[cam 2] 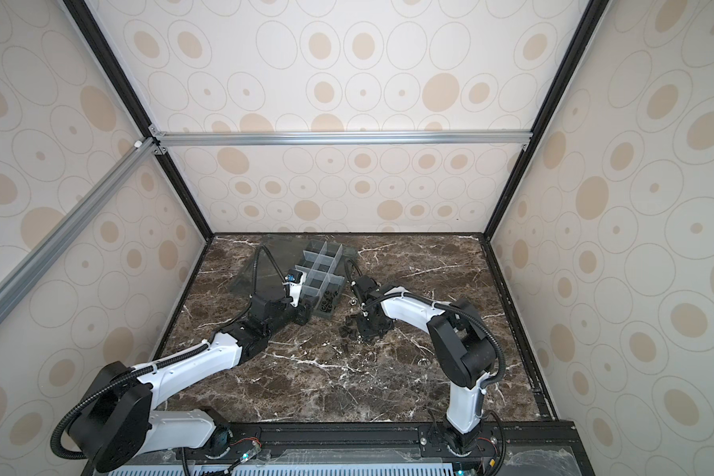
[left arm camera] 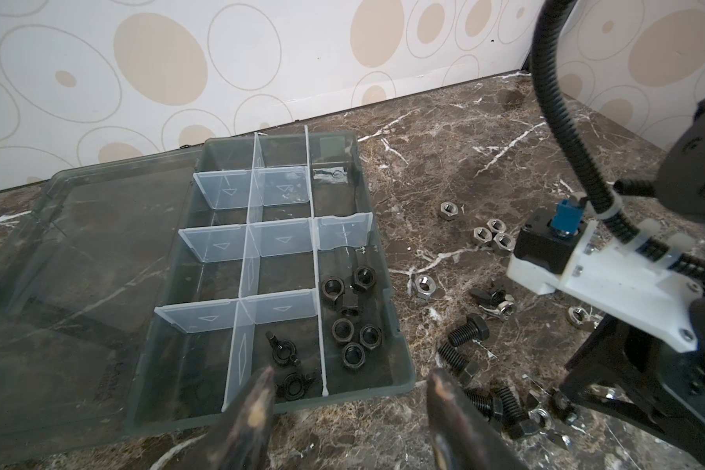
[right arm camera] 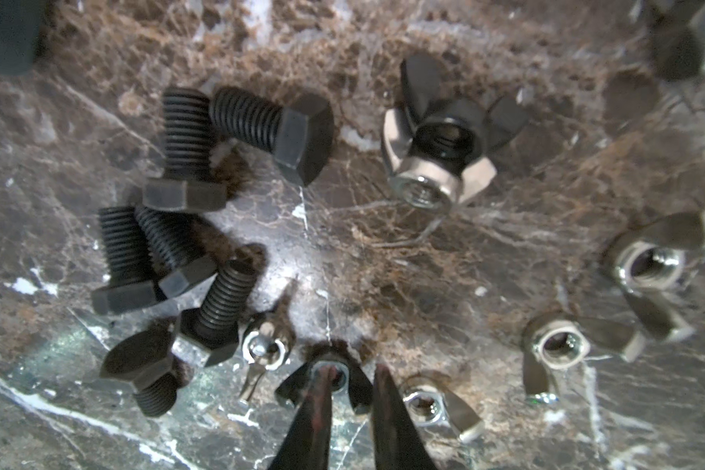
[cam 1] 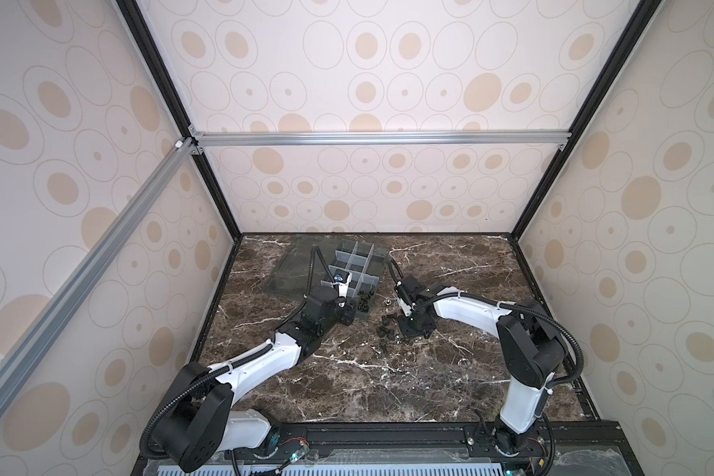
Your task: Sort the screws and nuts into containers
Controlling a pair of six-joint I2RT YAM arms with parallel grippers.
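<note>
The grey divided box point(left arm camera: 403, 376) has several black hex nuts point(left arm camera: 369, 337) in its front right compartment. Black wing nuts point(left arm camera: 283, 352) lie in the front middle one. My left gripper is over the box's front edge, part open, its fingers apart and empty. In the right wrist view my right gripper is part open over a black wing nut point(right arm camera: 360, 389). One finger covers the nut's middle, and one wing shows between the fingers; contact cannot be told. Black bolts point(right arm camera: 186, 149) lie to the left, silver wing nuts point(right arm camera: 560, 346) to the right.
The box's flat lid point(left arm camera: 78, 258) lies open to its left. Silver hex nuts point(left arm camera: 424, 286) are scattered right of the box. Two wing nuts point(right arm camera: 438, 152) overlap farther off. Both arms work close together near the box; the front tabletop point(cam 1: 365, 396) is clear.
</note>
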